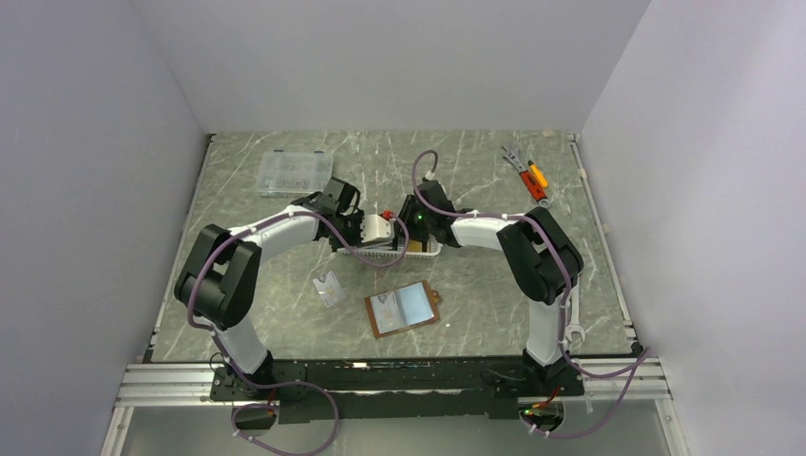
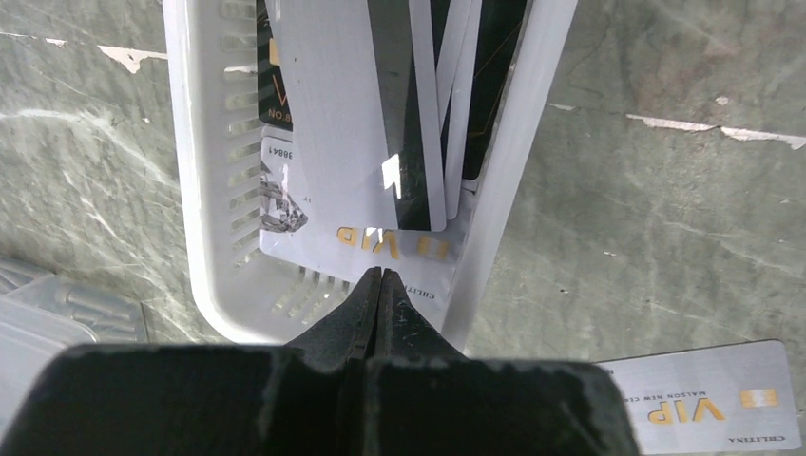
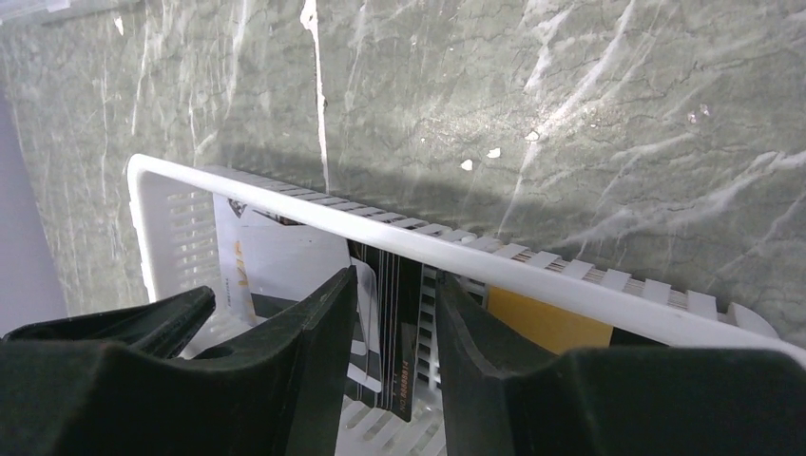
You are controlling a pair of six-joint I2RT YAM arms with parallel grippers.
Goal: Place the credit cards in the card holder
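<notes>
A white slotted basket holds several silver and black cards, with a gold one (image 3: 537,318) showing in the right wrist view. My left gripper (image 1: 354,228) is shut at the basket's left end, nothing visible between its tips. My right gripper (image 1: 414,217) stands open over the basket, its fingers either side of dark cards. In the top view a brown card holder (image 1: 432,302) lies below the basket, with pale cards on it, and a loose silver card (image 2: 703,404) lies left of it.
A clear lidded box (image 1: 293,173) sits back left. Pliers (image 1: 530,185) with orange handles and a yellow tool lie back right, a wrench (image 1: 573,331) front right. The grey table (image 1: 266,304) is clear at front left.
</notes>
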